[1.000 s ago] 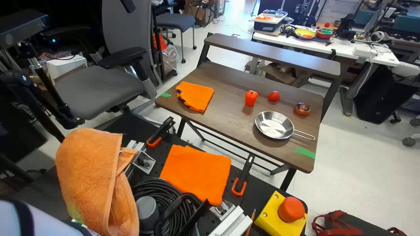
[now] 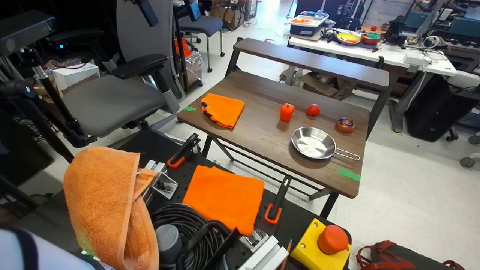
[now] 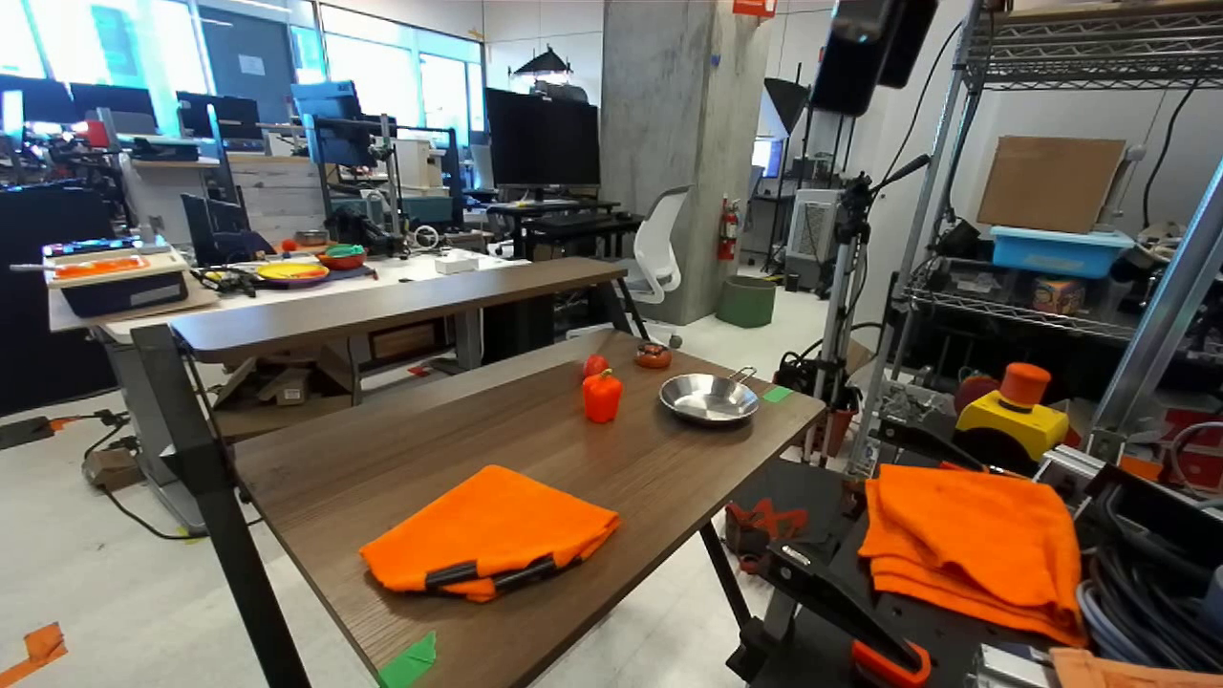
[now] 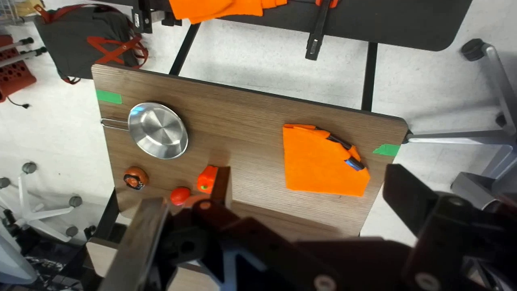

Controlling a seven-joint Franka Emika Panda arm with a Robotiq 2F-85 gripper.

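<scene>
In the wrist view my gripper stands open, its dark fingers (image 4: pixel 409 199) far apart with nothing held between them. It hangs high above a brown table (image 4: pixel 257 160). A folded orange cloth (image 4: pixel 320 165) with dark stripes along one edge lies flat on that table. A steel pan (image 4: pixel 157 130) rests upright toward the other end, its wire handle pointing to the table's edge. Near it sit an orange-red pepper (image 2: pixel 287 111), a red tomato (image 2: pixel 313 110) and a round reddish-brown item with a dark top (image 2: pixel 345 124).
A raised shelf (image 2: pixel 310 60) runs along the table's far side. A second orange cloth (image 2: pixel 225 195), clamps (image 2: pixel 279 202) and a red-and-yellow stop button (image 2: pixel 330 240) occupy the black bench. The tabletop is bare between the striped cloth and the pepper.
In exterior view 1 a dark part at the top edge reaches slightly lower than before. The objects on the table have not moved.
</scene>
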